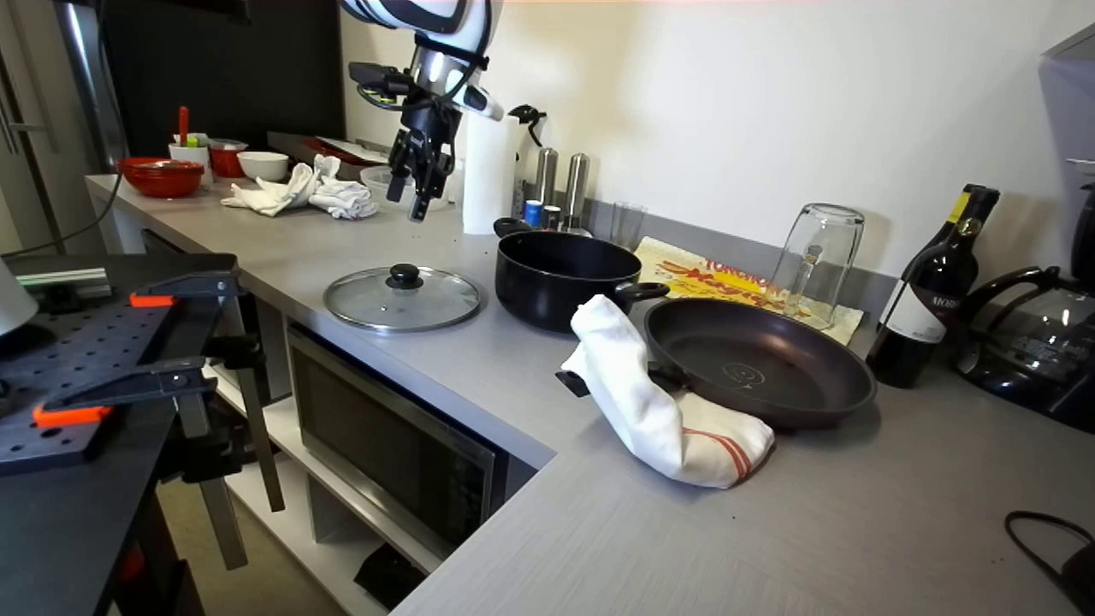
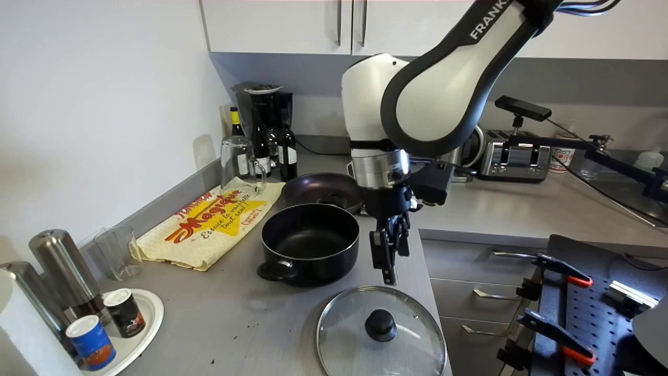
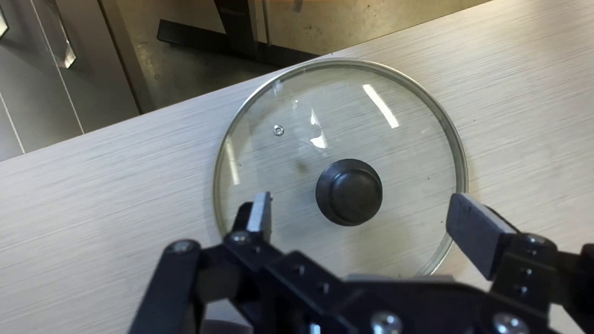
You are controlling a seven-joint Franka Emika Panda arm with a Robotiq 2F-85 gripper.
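A round glass lid [image 1: 354,299] with a black knob [image 3: 351,192] lies flat on the counter, knob up. Above it hangs my gripper [image 1: 406,204], pointing down and clear of the lid. In the wrist view its fingers [image 3: 477,234] stand wide apart, the knob showing in the space ahead of them, nothing held. Beside the lid sits a black pot [image 2: 311,245] with two side handles, uncovered and empty as far as its inside shows.
A dark frying pan [image 1: 765,359] stands past the pot, a white towel [image 1: 638,395] bunched by its handle. Against the wall are a paper towel roll [image 1: 489,176], metal mills [image 2: 66,266] and an upturned glass jug [image 1: 824,257]. The counter's edge runs close to the lid.
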